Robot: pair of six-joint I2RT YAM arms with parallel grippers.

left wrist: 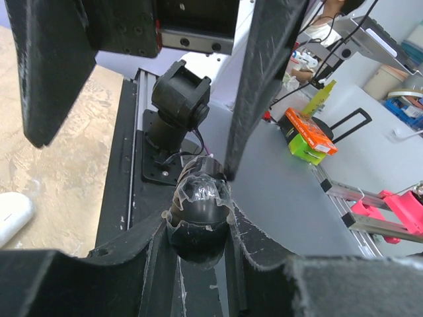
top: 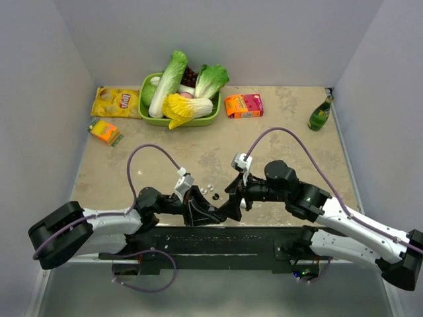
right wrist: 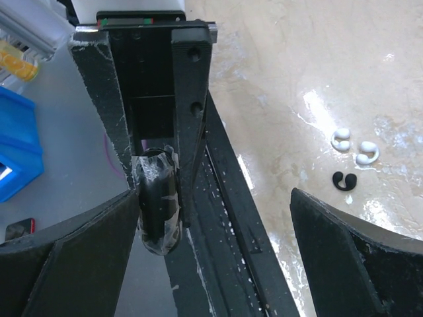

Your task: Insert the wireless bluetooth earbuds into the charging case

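Note:
Held out over the table's front edge is a black charging case (left wrist: 199, 214), rounded and with clear film on it. My left gripper is shut on it. The right gripper (top: 228, 206) stands open close by; in the left wrist view one of its fingers (left wrist: 254, 99) reaches down beside the case. In the right wrist view the case lies between the right fingers, nearer the left one, and no grip on it shows. One black earbud (right wrist: 344, 181) lies on the table near two white earbuds (right wrist: 341, 139). Whether the case's lid is open I cannot tell.
A white case (left wrist: 12, 214) lies on the table close to the right arm. Towards the back stand a green basket (top: 151, 121) of vegetables, a chip bag (top: 115, 102), an orange box (top: 244, 105) and a green bottle (top: 320, 114). The table's middle is clear.

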